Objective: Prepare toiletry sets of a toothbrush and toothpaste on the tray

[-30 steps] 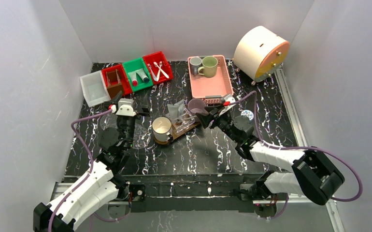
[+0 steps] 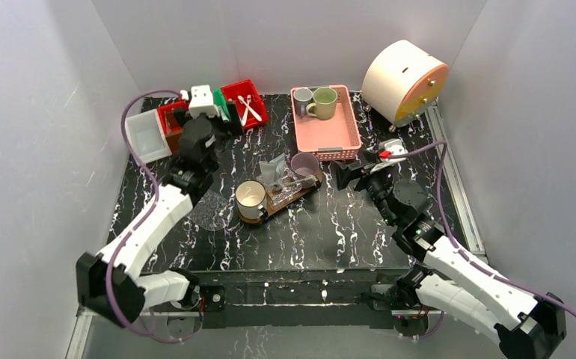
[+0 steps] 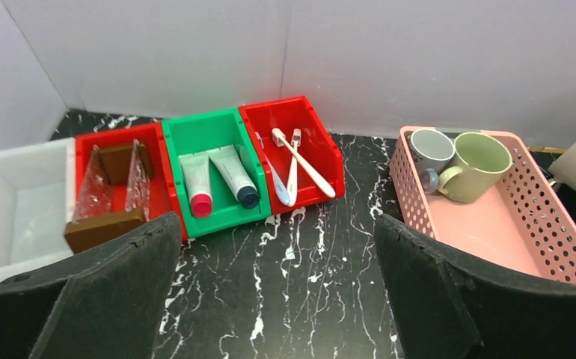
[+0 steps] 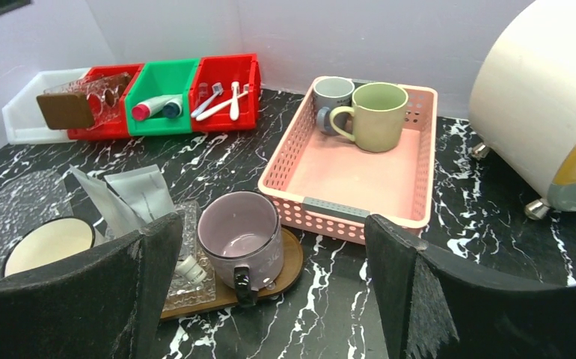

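In the left wrist view, two toothpaste tubes lie in the green bin and several toothbrushes in the red bin beside it. My left gripper is open in front of these bins, nothing between its fingers. On the wooden tray stand a mauve mug and a cream mug. Pale upright pieces and clear plastic with a white item lie between the mugs; their exact form is unclear. My right gripper stands open and empty, right of the tray.
A pink basket holds a grey mug and a green mug. A white bin and a red bin with a brown-ended clear box stand left. A cream drum occupies the back right. The front table is clear.
My left arm has reached forward toward the bins and now covers part of them in the top view. My right gripper has drawn back rightward, away from the mauve mug.
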